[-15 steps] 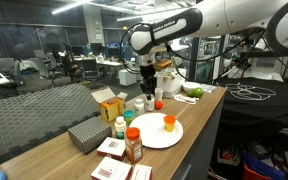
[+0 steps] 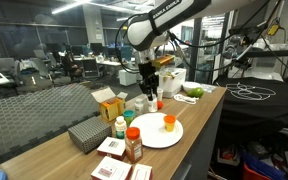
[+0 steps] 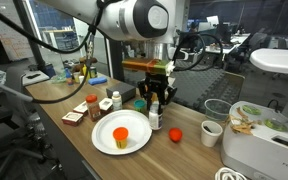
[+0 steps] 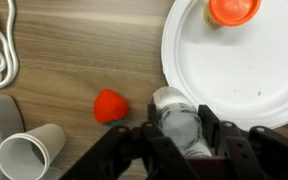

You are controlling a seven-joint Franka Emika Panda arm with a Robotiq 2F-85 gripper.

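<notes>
My gripper points down and is shut on a white bottle (image 4: pixel 174 97) with a pale grey, rounded top. In the second exterior view the bottle (image 3: pixel 154 120) is upright beneath the fingers, at the edge of the white plate (image 3: pixel 105 128). Whether its base touches the table cannot be told. An orange-topped container (image 4: pixel 231 11) sits on the plate in the wrist view. A red, strawberry-like object (image 4: pixel 110 106) lies on the wood to the left of the bottle.
A white cup (image 3: pixel 211 132) stands near the red object. A teal-topped container (image 3: pixel 139 105), jars and small boxes (image 3: pixel 73 116) crowd the table's other end, with a cardboard box (image 2: pixel 108 105) behind. A white machine (image 3: pixel 264 145) borders the far side. Bare wood shows between plate and cup.
The gripper has risen slightly and moved a little to the right in the first exterior view. The plate and the surrounding objects look unmoved.
</notes>
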